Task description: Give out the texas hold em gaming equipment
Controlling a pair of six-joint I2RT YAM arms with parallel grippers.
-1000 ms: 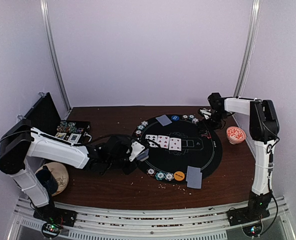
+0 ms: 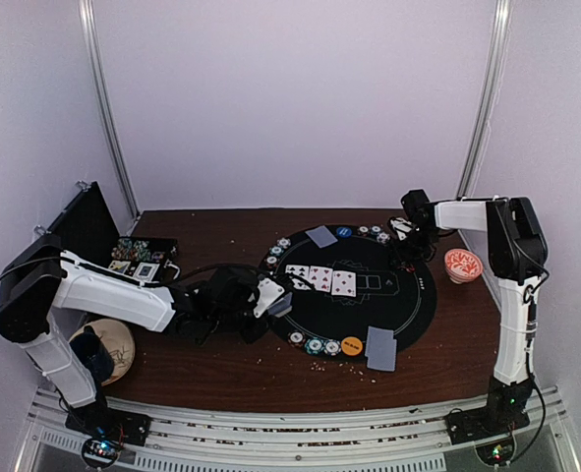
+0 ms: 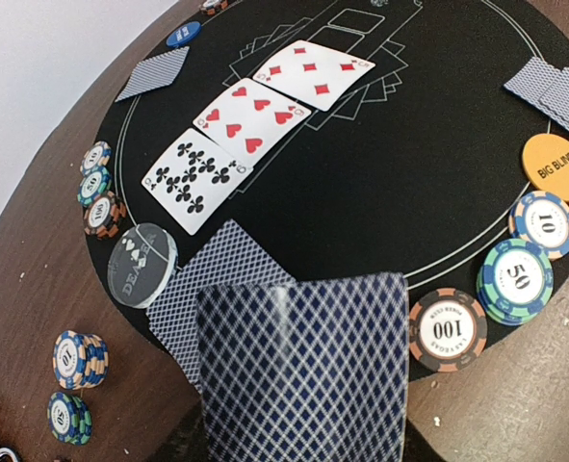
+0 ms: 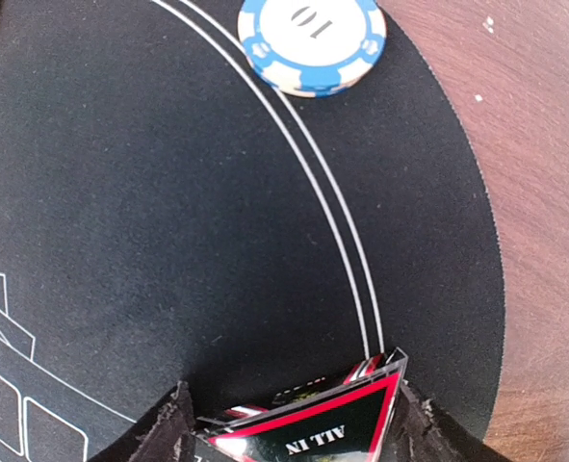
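Observation:
My left gripper is shut on a blue-backed deck over the left side of the black poker mat; card backs lie beneath it, beside a dealer button. Three face-up cards lie mid-mat. My right gripper is low at the mat's right edge, shut on a black, red-edged ALL IN plaque. Chips, a BIG BLIND button and two face-down cards sit along the near edge.
A bowl stands right of the mat. At the left are an open case and a dark mug on a round board. Wood with scattered crumbs lies in front of the mat.
My right arm has shifted slightly left since a second ago. The left arm and the things on the mat show no visible change.

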